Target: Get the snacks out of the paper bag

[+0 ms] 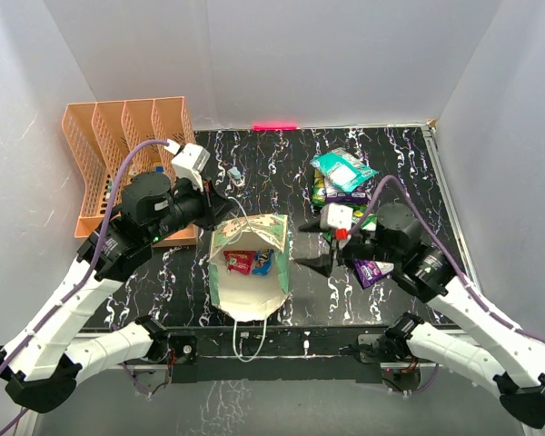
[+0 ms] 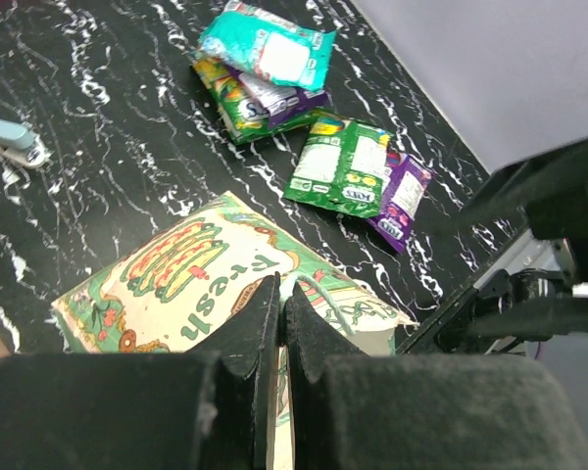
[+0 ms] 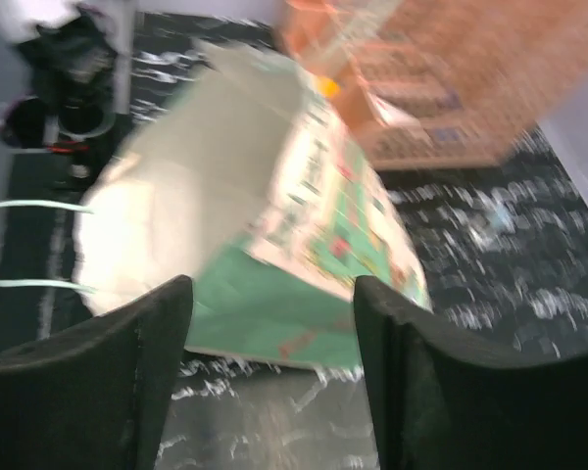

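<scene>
The paper bag (image 1: 248, 295) stands mid-table, its mouth facing the front edge. Inside it show a red snack (image 1: 239, 262) and a blue snack (image 1: 263, 262). My left gripper is shut on the bag's thin white handle (image 2: 318, 294), which runs from its fingertips down to the bag. To the right of the bag, my right gripper (image 1: 309, 245) points at it with fingers spread and nothing between them. In the right wrist view, the blurred bag lies beyond the fingertips (image 3: 176, 304); no snack is distinguishable there.
Taken-out snacks lie on the right: a teal pack (image 2: 274, 47) atop others, a green pack (image 2: 341, 166) and a purple pack (image 2: 402, 204). An orange divided basket (image 1: 127, 136) stands at the back left. Bare table lies between bag and snack pile.
</scene>
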